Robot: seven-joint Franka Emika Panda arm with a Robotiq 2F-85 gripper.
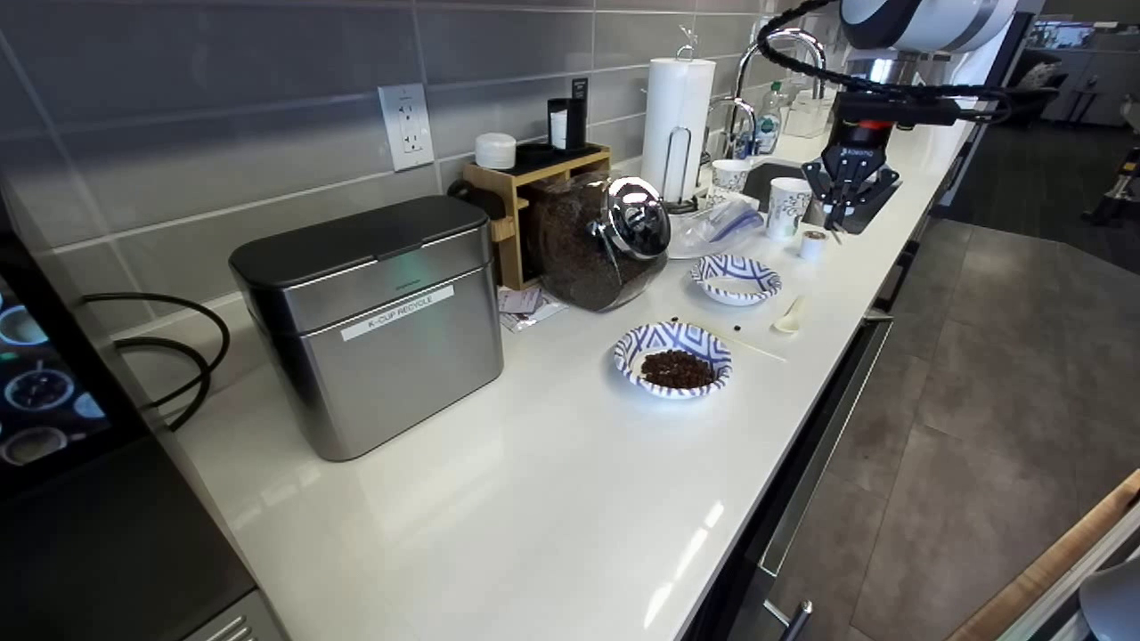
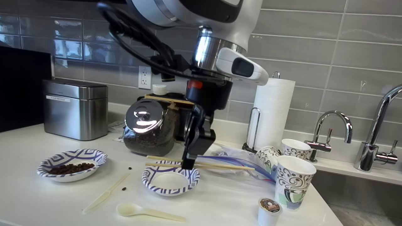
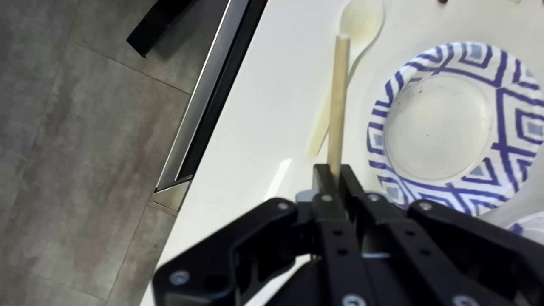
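Observation:
My gripper (image 2: 188, 164) is raised above the counter, shut on thin wooden sticks. In exterior view 2 the pale sticks (image 2: 222, 165) reach out on both sides of the fingers, with two ends showing at the left. The wrist view shows one light stick (image 3: 337, 102) pointing forward from between the fingers, overlapping the cream spoon (image 3: 359, 25) in the picture. That spoon (image 2: 150, 212) lies on the counter below. A blue-patterned bowl (image 3: 383, 117), empty but for a few specks, sits to the right of the stick. Another patterned bowl (image 1: 641, 344) contains dark beans (image 1: 676, 369).
Paper cups (image 2: 294, 180) and a small pod (image 2: 269, 211) stand near the sink. A plastic bag (image 1: 716, 226), a bean jar (image 1: 593, 240) and a paper-towel roll (image 1: 676, 123) line the back. Ahead of the metal bin (image 1: 406, 352), the counter is clear.

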